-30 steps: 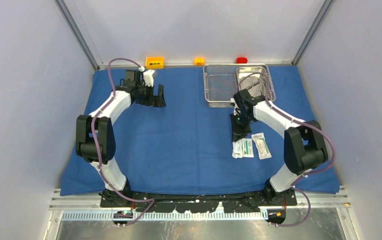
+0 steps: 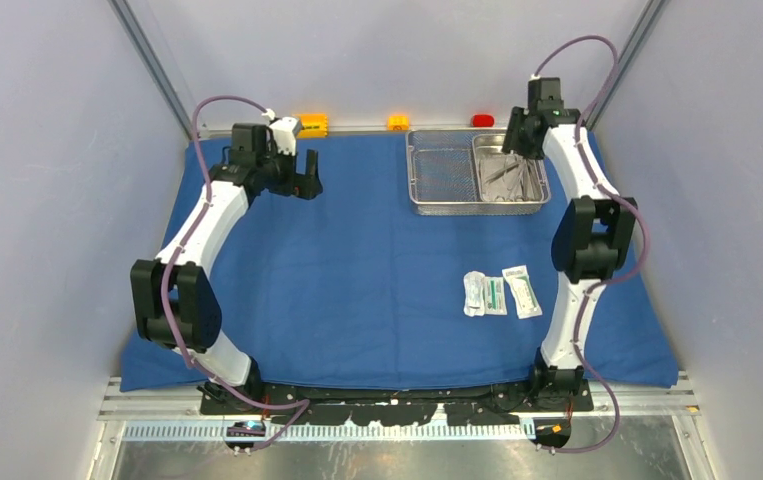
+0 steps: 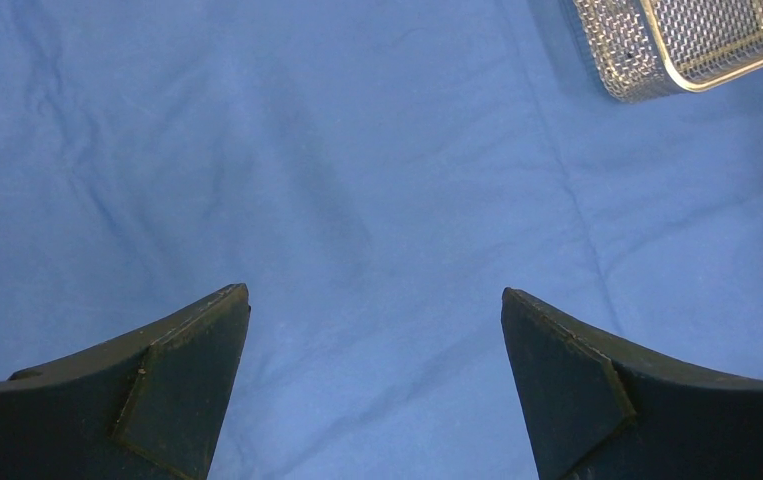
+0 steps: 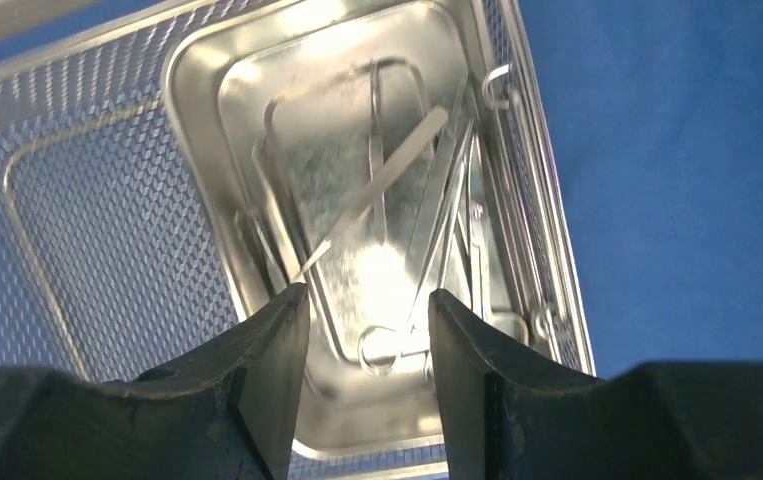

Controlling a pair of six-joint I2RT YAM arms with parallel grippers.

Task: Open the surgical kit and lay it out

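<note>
A wire mesh basket [image 2: 442,208] sits at the back right of the blue cloth. In its right part lies a steel tray [image 4: 347,415]. Inside the tray are several metal instruments, among them a scalpel-like handle [image 4: 397,165] lying aslant and ring-handled scissors [image 4: 379,350]. My right gripper is open above the tray, its fingers empty. Three flat packets lie side by side in front of the basket, two of them touching: a white packet [image 2: 474,294], a green-white packet [image 2: 495,296] and a tilted larger packet [image 2: 522,292]. Over bare cloth at the left, my left gripper is open and empty.
The blue cloth [image 2: 347,270] is bare across its middle and left. Along the back edge stand a yellow-orange block [image 2: 312,125], a smaller orange block [image 2: 398,122] and a red block [image 2: 482,120]. The basket's raised rim surrounds the tray.
My right gripper has swung back from above the packets to over the tray in the basket. The left arm has shifted slightly left and back. The packets stayed where they were.
</note>
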